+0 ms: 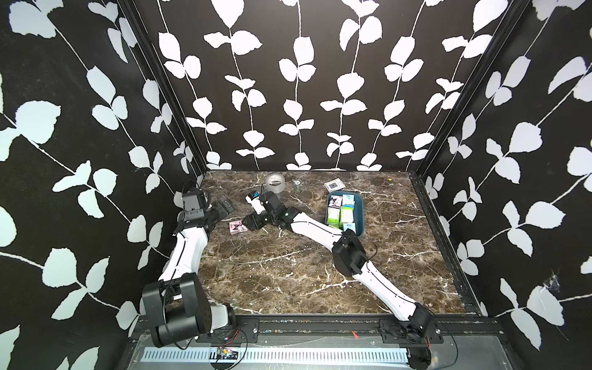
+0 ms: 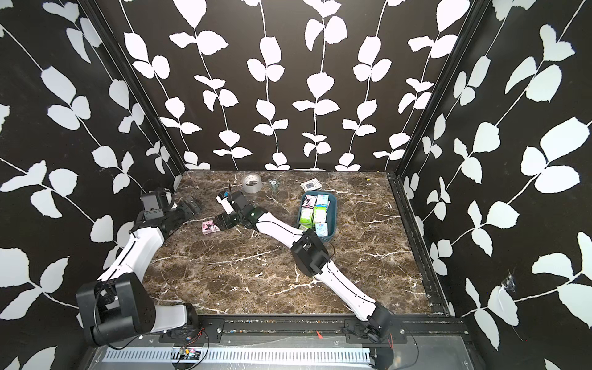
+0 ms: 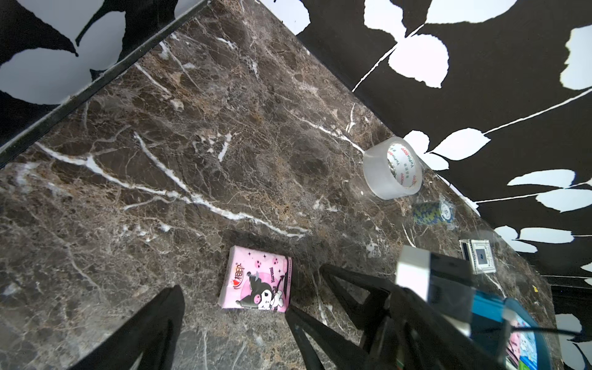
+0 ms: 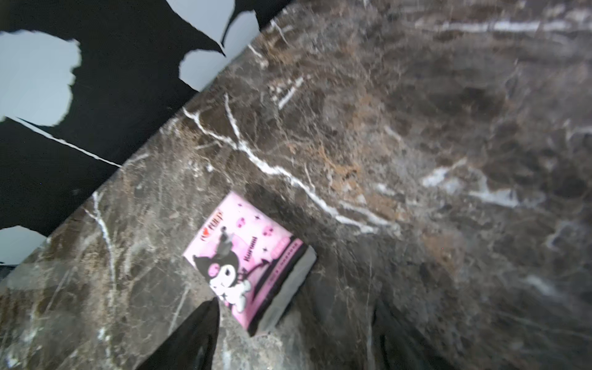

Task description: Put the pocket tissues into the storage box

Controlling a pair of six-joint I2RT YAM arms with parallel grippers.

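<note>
One pink pocket tissue pack (image 3: 262, 280) with a cartoon figure lies flat on the marble table at the left. My right gripper stands open close to the pack's right side, low over the table; in the right wrist view the pack (image 4: 246, 265) appears ahead of the fingers, toward the left one. Farther left hangs my left gripper (image 1: 225, 206), open and empty. The blue storage box (image 1: 361, 212) stands right of the middle, holding several tissue packs (image 1: 333, 213) in pink, green and blue wrappers.
Behind the right gripper, a roll of clear tape (image 1: 275, 182) stands near the back wall, with a small round object (image 1: 298, 183) beside it. A white card-like item (image 1: 335, 185) lies behind the box. The front of the table is clear.
</note>
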